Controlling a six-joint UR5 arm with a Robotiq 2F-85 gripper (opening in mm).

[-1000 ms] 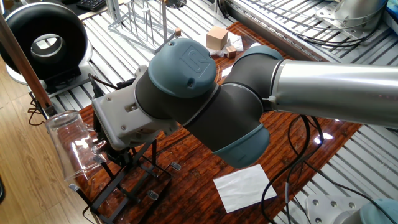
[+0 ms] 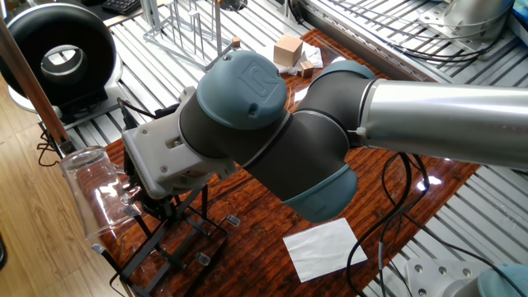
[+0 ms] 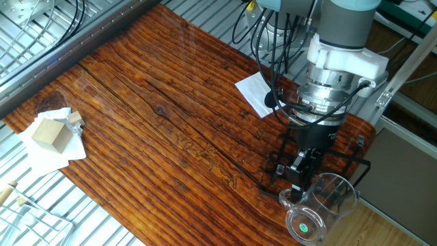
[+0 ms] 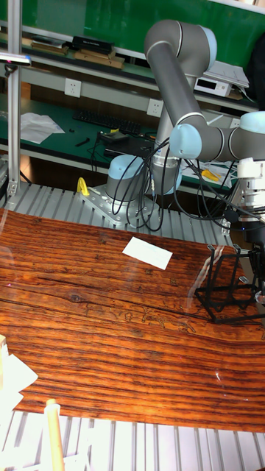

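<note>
A clear cup with a handle (image 3: 321, 208) lies tilted at the table's right-hand corner in exterior view 2, a green mark on its base. Its handle faces my gripper (image 3: 296, 191), whose dark fingers reach down right against it. Whether they are closed around the handle or only beside it cannot be made out. A black wire rack (image 2: 169, 247) stands under and beside the gripper; in exterior view 1 the clear cup (image 2: 97, 194) is at its left end. From that side the wrist hides the fingers. In exterior view 3 the rack (image 4: 227, 291) shows at the right edge, with the cup mostly cut off.
A white paper sheet (image 3: 256, 93) lies flat on the brown wooden table (image 3: 164, 130). Wooden blocks (image 3: 52, 135) rest on white paper at the far end, near a wire stand (image 3: 34, 225). Cables hang loosely from the arm. The table's middle is bare.
</note>
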